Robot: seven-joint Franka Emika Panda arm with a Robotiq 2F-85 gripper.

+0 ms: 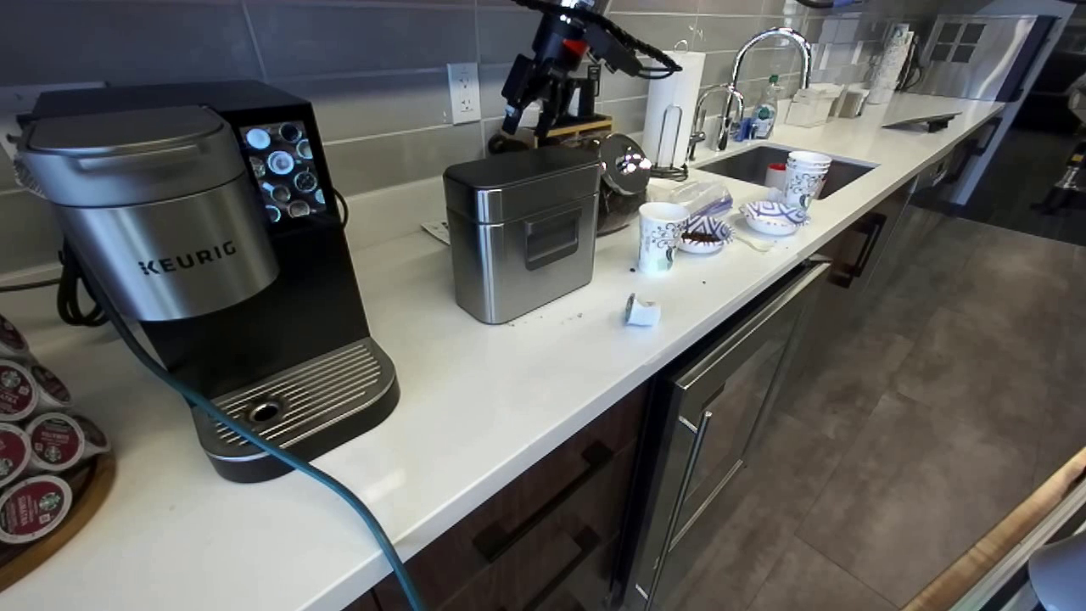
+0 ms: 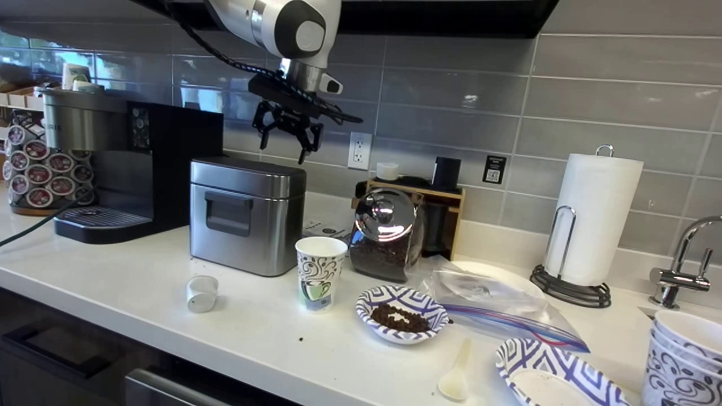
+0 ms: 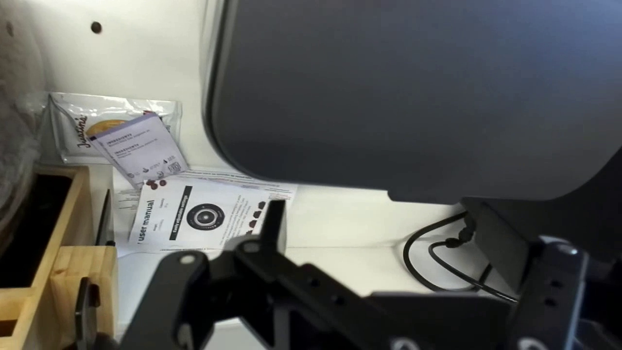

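Note:
In exterior view 2, my gripper hangs in the air above the steel canister, its two fingers spread wide with nothing between them. Exterior view 1 has the gripper above and behind the same canister. The canister's dark lid fills much of the wrist view, and parts of the gripper's linkage cross the bottom. A patterned paper cup stands upright on the counter. Nearby, a small white pod lies on its side. Coffee beans sit in a paper bowl.
The Keurig machine stands left of the canister. A glass jar and wooden organizer are behind to the right. A user manual and packets lie by the wall. The counter's front left is mostly clear, crossed by a teal cable.

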